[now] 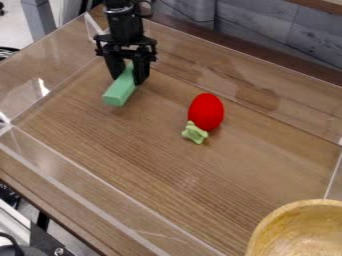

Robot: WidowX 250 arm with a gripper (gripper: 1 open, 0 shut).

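Note:
My gripper [126, 62], dark, hangs at the upper left of the camera view, shut on a green oblong object [119, 89] that tilts down toward the lower left over the wooden table [147, 180]. The fingers are small and dark, partly hard to make out. To the right sit a red oval object [206, 111] and a small light-green piece [195, 131] just below it.
A tan bowl [299, 232] fills the lower right corner. The table's left edge shows along the side, with dark cables at lower left. Much of the middle and right of the table is clear.

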